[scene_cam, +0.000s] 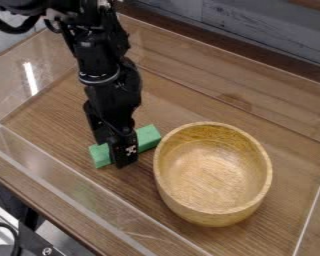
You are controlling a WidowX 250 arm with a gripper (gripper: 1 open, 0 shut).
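Note:
My black gripper (112,142) is low over a green block (141,139) in the middle left of the camera view, its fingertips down at the block and hiding part of it. Whether the fingers grip it is hard to tell. The block lies flat on the wooden table, just left of a light wooden bowl (212,171).
The bowl takes up the right front of the wooden table (216,75). The back of the table is clear up to a grey wall. A black cable (3,228) shows at the bottom left corner.

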